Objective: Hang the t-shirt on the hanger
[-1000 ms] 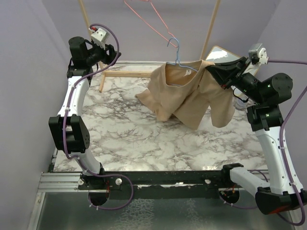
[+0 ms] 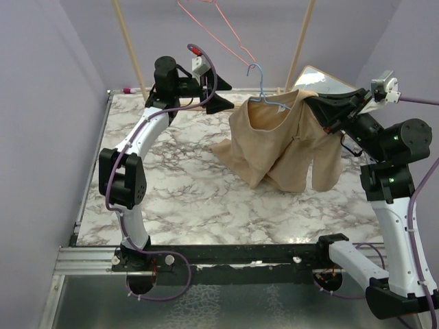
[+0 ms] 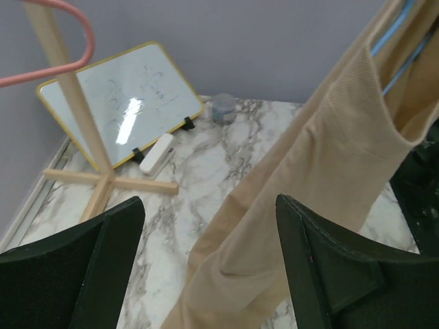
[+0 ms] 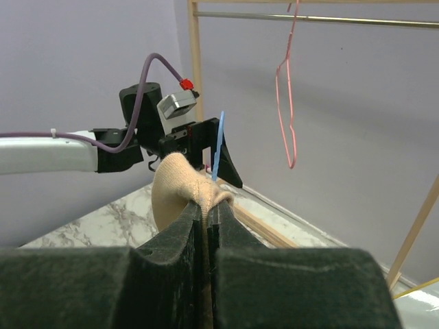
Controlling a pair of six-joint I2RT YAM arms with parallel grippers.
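The tan t-shirt (image 2: 274,144) hangs draped over the table, its neck opening around the blue hanger (image 2: 260,92), whose hook stands up above it. My right gripper (image 2: 329,110) is shut on the shirt; bunched fabric runs between its fingers in the right wrist view. My left gripper (image 2: 216,92) is open, just left of the hanger and shirt, with nothing between its fingers; in the left wrist view the shirt's fold (image 3: 343,144) lies beyond it.
A wooden rack with a pink hanger (image 4: 291,116) stands at the back. A whiteboard (image 3: 120,96), a small white object (image 3: 156,154) and a clear container (image 3: 223,108) are at the back right. The table's left half is clear.
My left gripper has moved right, toward the hanger and shirt. My right gripper, with shirt and hanger, has moved slightly right and toward the front since a second ago.
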